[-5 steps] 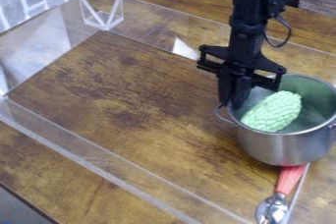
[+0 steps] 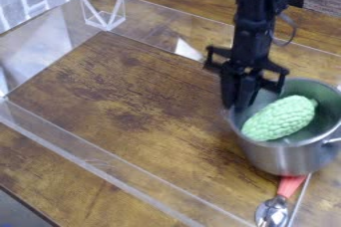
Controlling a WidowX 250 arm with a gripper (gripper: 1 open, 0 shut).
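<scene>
A steel pot (image 2: 286,155) stands at the right, holding a pale green bitter melon (image 2: 280,116) with a bumpy surface. My black gripper (image 2: 241,104) is at the pot's left rim, low over its edge; its fingertips are small and blurred, and I cannot see clearly whether anything is between them. A red-handled steel utensil (image 2: 274,209) lies on the wooden table in front of the pot, partly hidden by it.
The middle and left of the wooden table (image 2: 120,112) are clear. Transparent plastic edging runs along the left and back, with a pale, white-lined surface behind it at the back left.
The pot has shifted slightly toward the front, and the bitter melon's angle and position in it look a little different. The arm has moved slightly with the pot.
</scene>
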